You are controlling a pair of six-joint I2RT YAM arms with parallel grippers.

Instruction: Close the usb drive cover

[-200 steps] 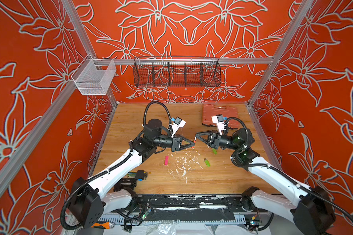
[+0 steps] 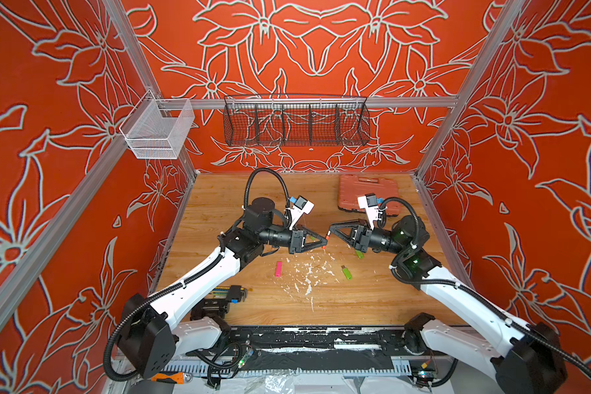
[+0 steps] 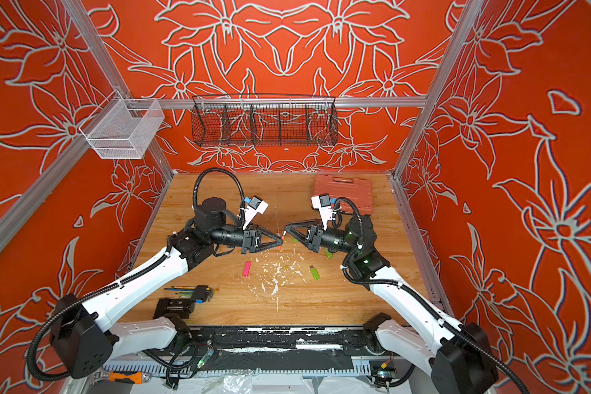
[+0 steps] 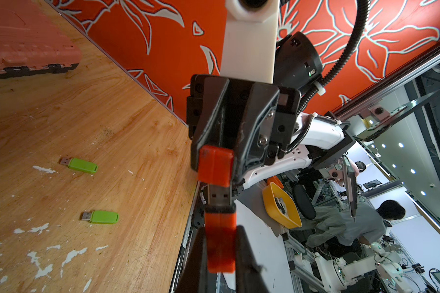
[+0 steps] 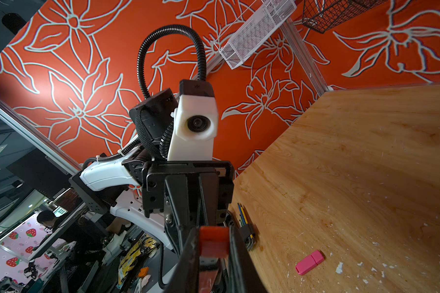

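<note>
Both grippers meet in mid-air over the table's middle, on a red USB drive. In the left wrist view my left gripper is shut on the red drive body (image 4: 221, 236), held upright with its metal plug (image 4: 219, 195) upward. Above the plug sits the red cover (image 4: 215, 163), held by my right gripper (image 2: 331, 229), with bare metal showing between cover and body. The right wrist view shows a red piece (image 5: 213, 239) between the right fingers.
Three green drives (image 2: 346, 272) and a pink drive (image 2: 278, 268) lie on the wooden table (image 2: 210, 203). A red case (image 2: 367, 190) is at the back right, tools (image 2: 220, 295) at the front left, wire baskets (image 2: 295, 124) on the walls.
Both arms and the red pieces between them have shifted very slightly to the right. The grippers stay shut, and the loose drives lie unmoved.
</note>
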